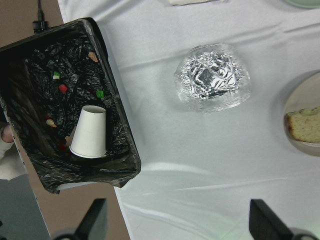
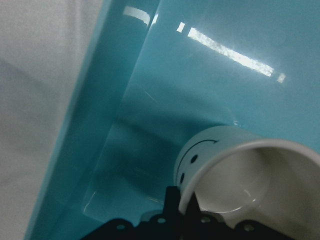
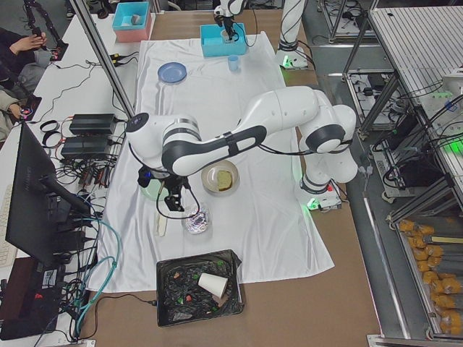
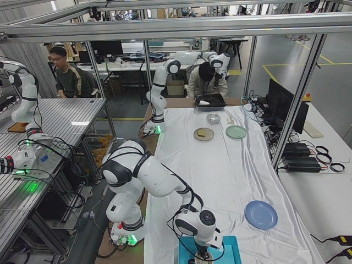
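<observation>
My left gripper point(image 3: 173, 199) hangs open over the cloth point(image 3: 275, 246), near a crumpled foil bowl point(image 1: 212, 75) and a green plate point(image 4: 235, 132). A white paper cup point(image 1: 89, 132) lies on its side in the black-lined bin point(image 3: 166, 296) with scraps. A beige plate with bread point(image 1: 305, 125) stands nearby. In the right wrist view my right gripper has its fingers together on the rim of a white mug with a drawn face point(image 2: 227, 135), in the blue tub point(image 2: 125, 55).
A blue plate point(image 4: 260, 214) and a small blue cup point(image 3: 234, 63) rest on the far part of the cloth. The middle is clear. Monitor and cables point(image 3: 51, 217) line one long side.
</observation>
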